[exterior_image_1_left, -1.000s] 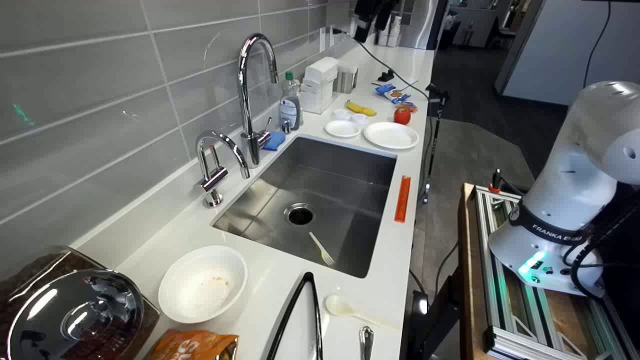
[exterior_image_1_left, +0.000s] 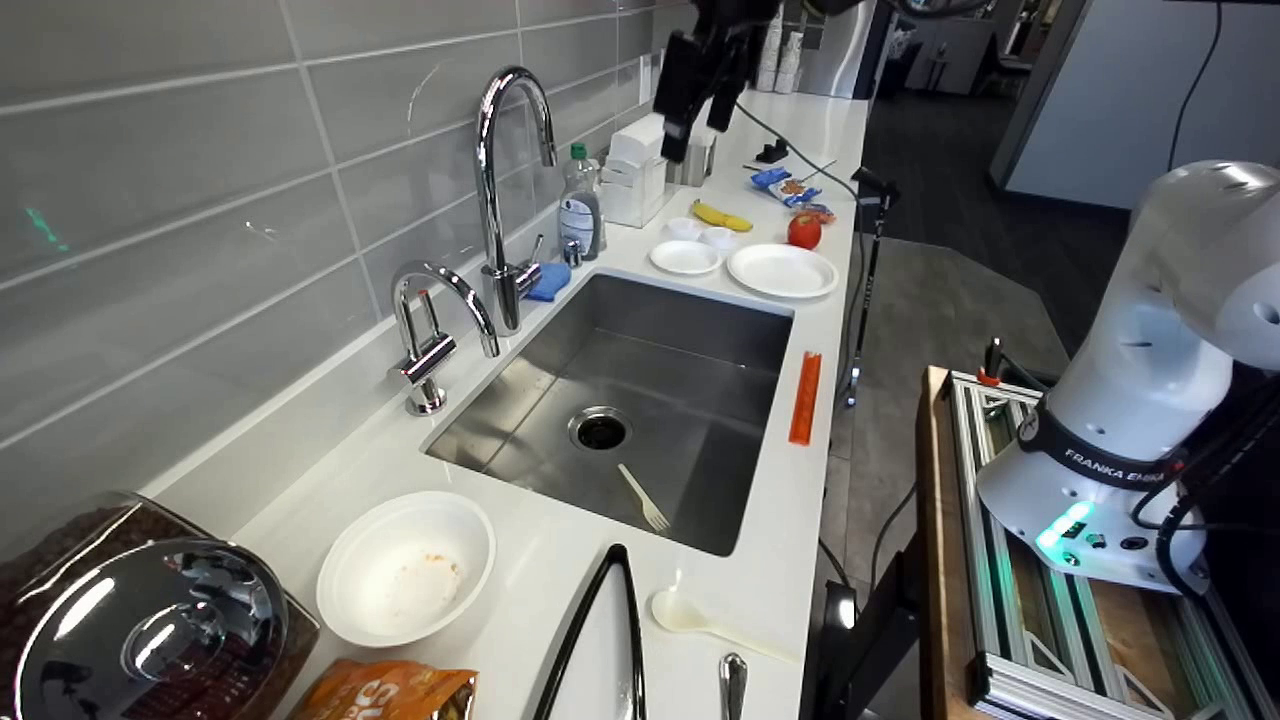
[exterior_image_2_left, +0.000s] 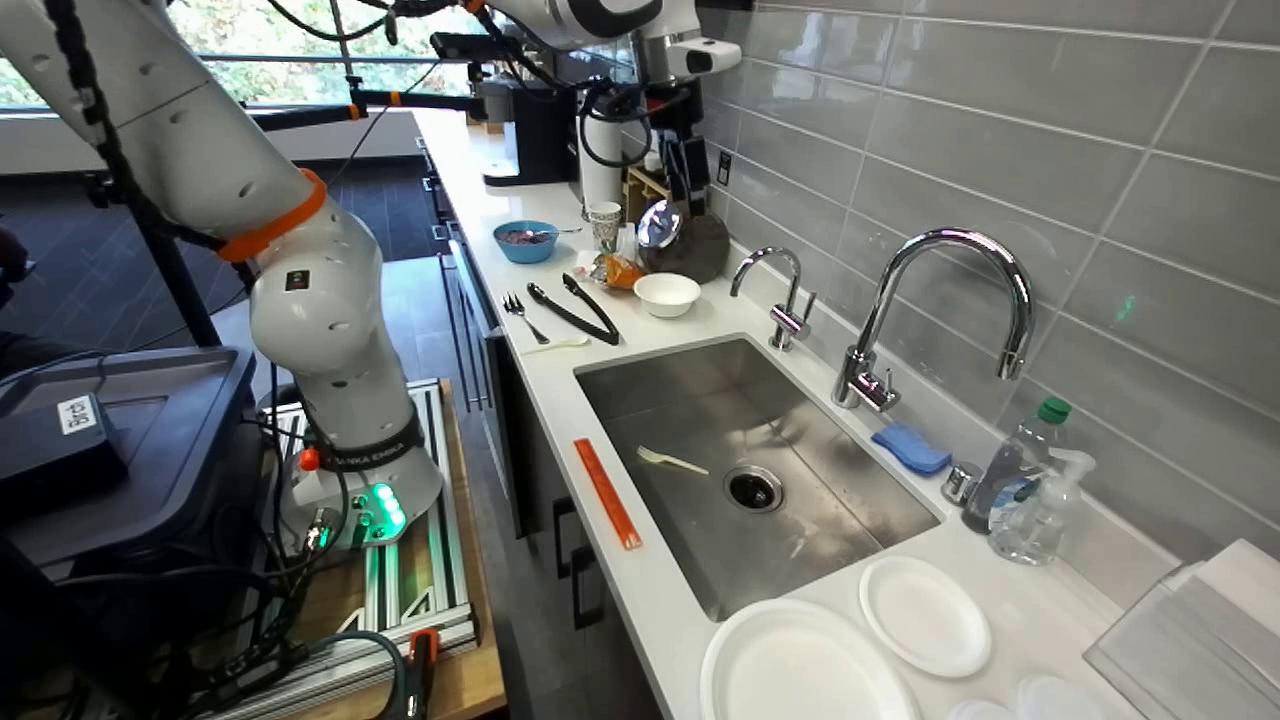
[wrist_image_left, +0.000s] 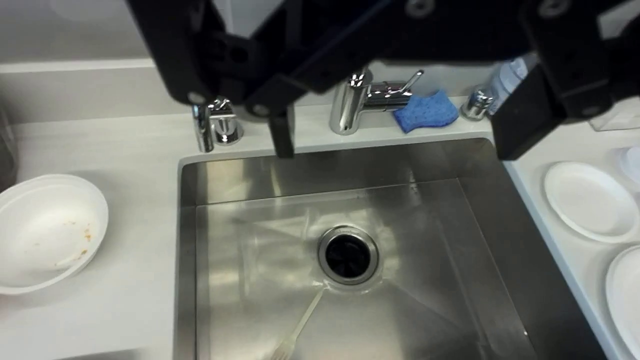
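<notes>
My gripper is open, its black fingers (wrist_image_left: 282, 135) spread wide with nothing between them. The wrist view looks past them at the sink. In exterior view 1 the gripper (exterior_image_1_left: 698, 134) hangs high in the air at the top edge, clear of the counter. A pale plastic fork (wrist_image_left: 297, 330) lies in the steel sink (exterior_image_1_left: 672, 360), close to the drain (wrist_image_left: 348, 255). Behind the sink rim, a blue sponge (wrist_image_left: 427, 112) rests by the tall faucet. An orange-red strip (exterior_image_1_left: 805, 398) lies on the front counter edge.
Tall faucet (exterior_image_1_left: 489, 192) and small faucet (exterior_image_1_left: 420, 342) rise behind the sink. A white bowl with crumbs (exterior_image_1_left: 408, 568), black tongs (exterior_image_2_left: 590, 310) and a pale spoon (exterior_image_1_left: 680, 612) occupy one side; plates (exterior_image_1_left: 782, 271), a banana (exterior_image_1_left: 722, 217) and an apple (exterior_image_1_left: 804, 230) the other.
In exterior view 1 my gripper has come lower and a little to the left, so more of it shows. The objects on the counter and in the sink have stayed put.
</notes>
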